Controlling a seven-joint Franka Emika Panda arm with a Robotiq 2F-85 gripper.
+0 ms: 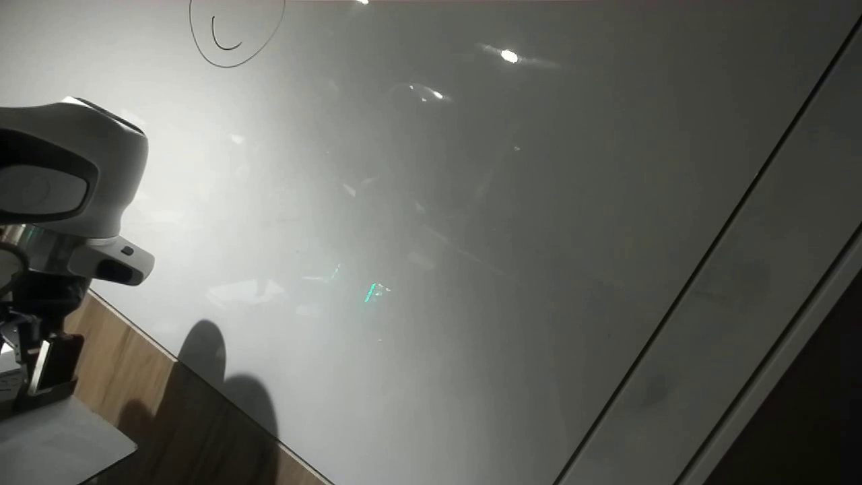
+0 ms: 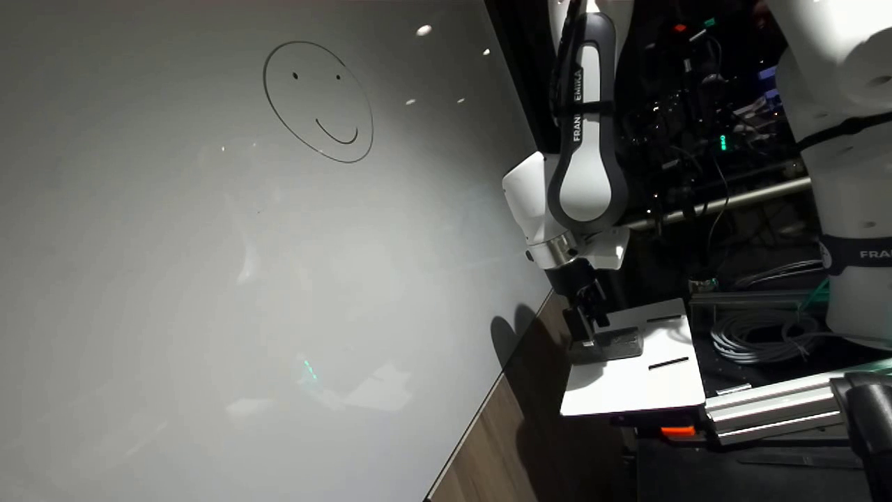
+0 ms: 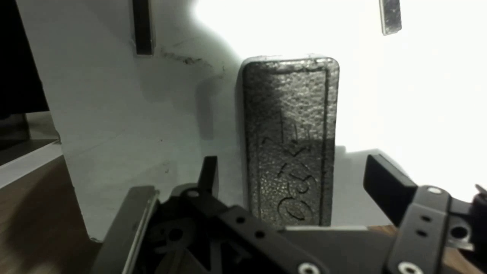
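A dark grey eraser-like block (image 3: 290, 132) with embossed lettering lies on a white board (image 3: 105, 137), its long side running between my fingers in the wrist view. My gripper is open around the block's near part, a finger to either side with space between them and it. In the second exterior view the gripper (image 2: 589, 335) reaches down over the block (image 2: 620, 343). A smiley face (image 2: 319, 102) is drawn in dark line on the large whiteboard (image 2: 209, 251); its lower part also shows at the top of the first exterior view.
Dark and metallic strips (image 3: 144, 27) lie on the white board beyond the block. The wooden strip (image 2: 481, 427) borders the whiteboard. Another white arm (image 2: 853, 167), coiled cables (image 2: 765, 339) and a metal rail (image 2: 778, 406) stand to the right.
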